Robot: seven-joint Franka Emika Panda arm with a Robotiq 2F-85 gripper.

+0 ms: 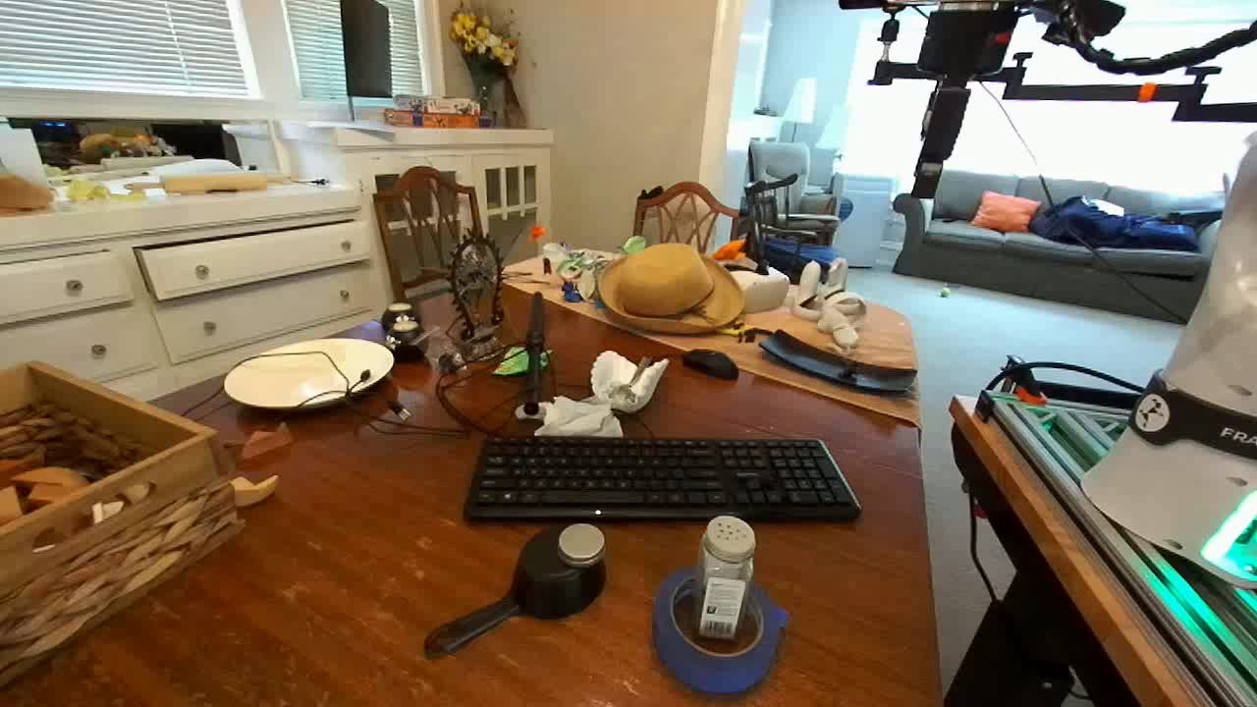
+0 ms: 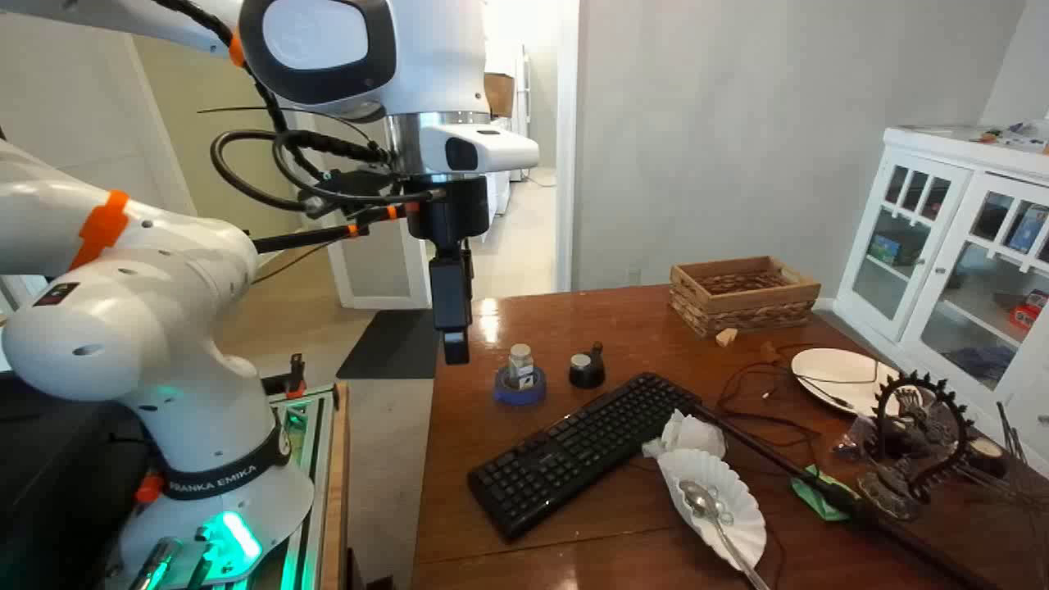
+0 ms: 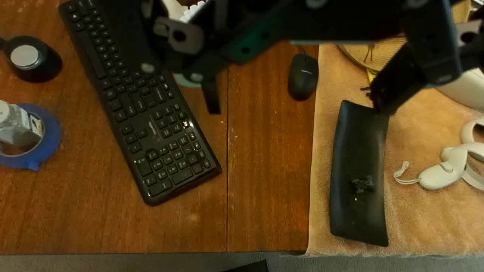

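Observation:
High over the table, my gripper stands open, its fingers wide apart in the wrist view and nothing between them. From the side it points straight down, well clear of everything on the tabletop. A glass shaker with a perforated metal lid stands upright inside a ring of blue tape. Beside it is a black measuring cup with a silver-topped round item in it. Behind these lies a black keyboard; a black mouse and a curved dark tray appear in the wrist view.
A woven basket and a white plate occupy the far side. A shell-shaped dish holds a spoon. Thin cables and a spiky black wheel stand nearby. The straw hat sits on a tan towel. Bare wood surrounds the measuring cup.

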